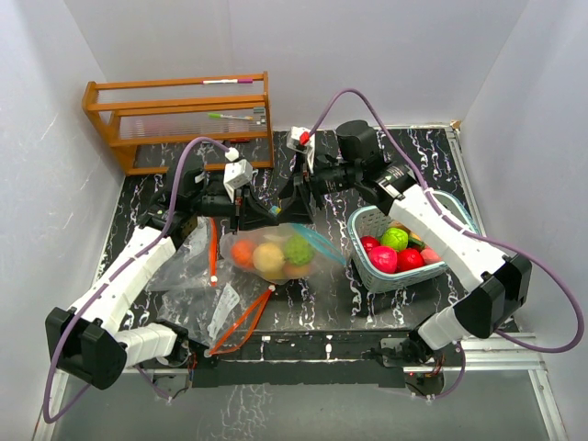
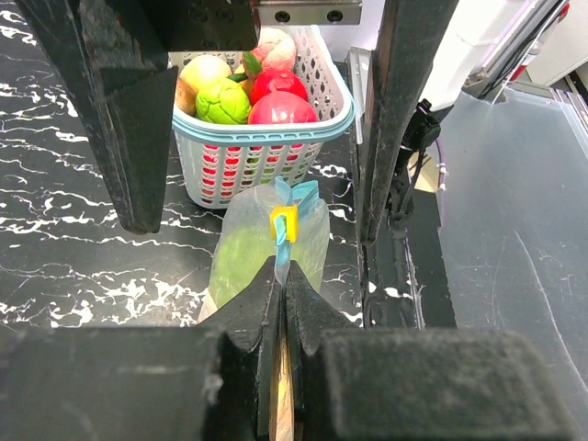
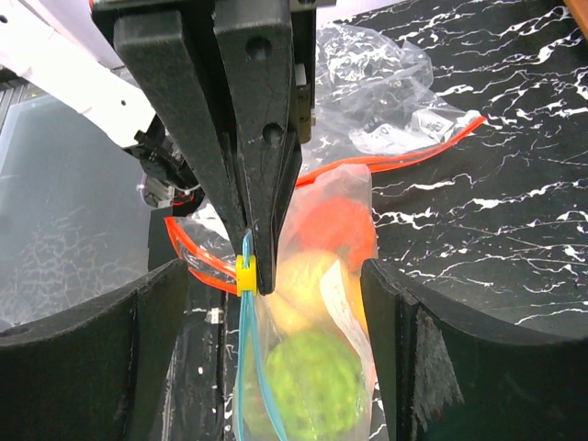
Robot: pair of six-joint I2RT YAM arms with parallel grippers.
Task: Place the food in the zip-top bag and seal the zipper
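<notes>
A clear zip bag (image 1: 294,262) with a blue zipper strip holds orange, yellow and green food. My left gripper (image 1: 271,219) is shut at the zipper's end; in the left wrist view the strip with its yellow slider (image 2: 284,222) rises just beyond the tips. In the right wrist view that slider (image 3: 246,274) sits beside the left gripper's fingertips. My right gripper (image 1: 299,207) is part open, its fingers (image 2: 138,156) either side of and above the slider, not touching it as far as shows.
A basket of toy food (image 1: 398,285) stands at the right. Empty bags (image 1: 202,294) with orange strips lie at the left front. A wooden rack (image 1: 175,103) stands at the back left.
</notes>
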